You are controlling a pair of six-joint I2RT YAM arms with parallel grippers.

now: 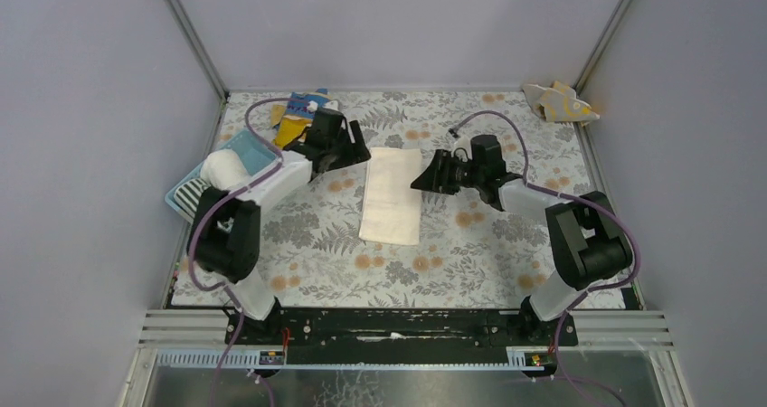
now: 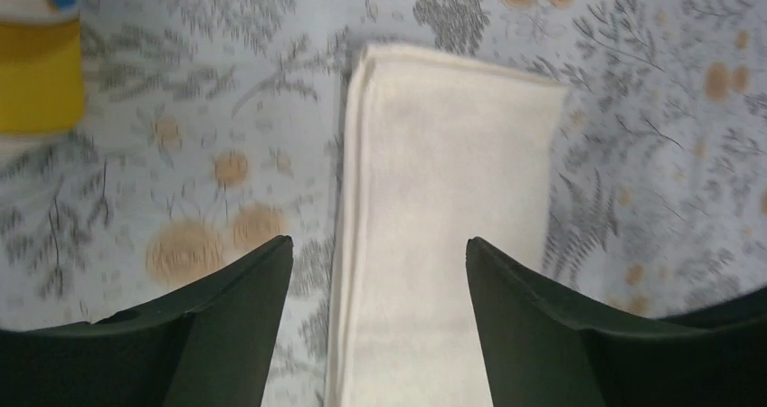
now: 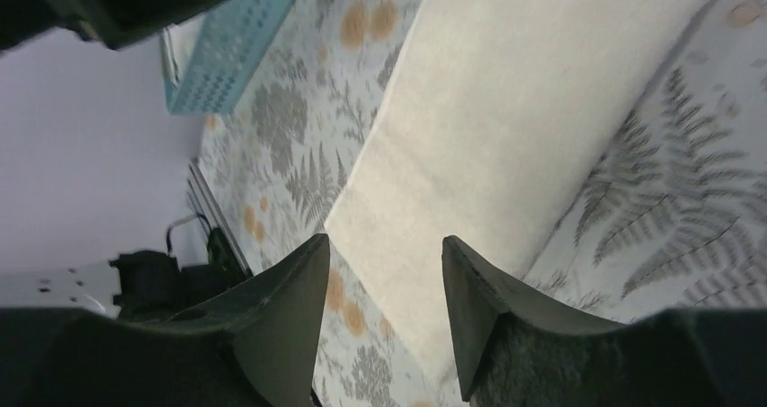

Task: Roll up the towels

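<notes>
A cream towel (image 1: pixel 392 210), folded into a long narrow rectangle, lies flat on the patterned cloth at mid-table. My left gripper (image 1: pixel 358 142) is above and beside its far left edge. In the left wrist view its fingers (image 2: pixel 262 285) stand apart, with the towel (image 2: pixel 452 181) below and nothing held. Over the towel's right edge hovers my right gripper (image 1: pixel 436 172), open and empty. The right wrist view shows its separated fingers (image 3: pixel 303 289) above the towel (image 3: pixel 488 154).
At left a blue basket (image 1: pixel 256 150) holds a white rolled towel (image 1: pixel 224 169) and a striped one (image 1: pixel 189 196). Behind it lies a blue and yellow bag (image 1: pixel 291 128). A yellow-patterned cloth (image 1: pixel 563 105) rests in the far right corner. The front of the table is clear.
</notes>
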